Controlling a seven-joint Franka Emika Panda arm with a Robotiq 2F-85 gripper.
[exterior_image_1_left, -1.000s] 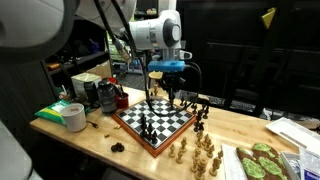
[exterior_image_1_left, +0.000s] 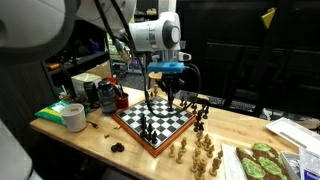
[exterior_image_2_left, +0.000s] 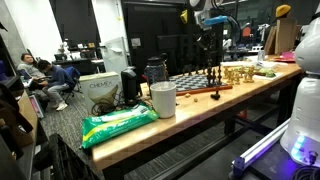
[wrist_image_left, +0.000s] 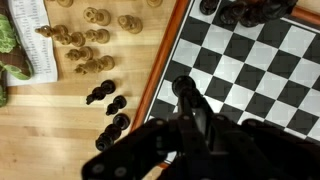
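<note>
In the wrist view my gripper is shut on a black chess piece (wrist_image_left: 183, 86), whose rounded top shows just past the fingertips. The piece appears over the black-and-white chessboard (wrist_image_left: 234, 69), near its wooden border; whether its base touches the board is hidden. More black pieces (wrist_image_left: 249, 12) stand along one edge of the board. Several black pieces (wrist_image_left: 112, 130) lie or stand on the table beside it, with light wooden pieces (wrist_image_left: 95, 66) farther off. In exterior view 1 the board (exterior_image_1_left: 155, 121) occupies the middle of the table.
A white mug (exterior_image_1_left: 74, 118) and dark jars (exterior_image_1_left: 107, 97) stand left of the board. On the right are a green-patterned bag (exterior_image_1_left: 262, 163) and a white tray (exterior_image_1_left: 295, 133). A person (exterior_image_1_left: 166, 50) sits behind the table. Many middle squares are bare.
</note>
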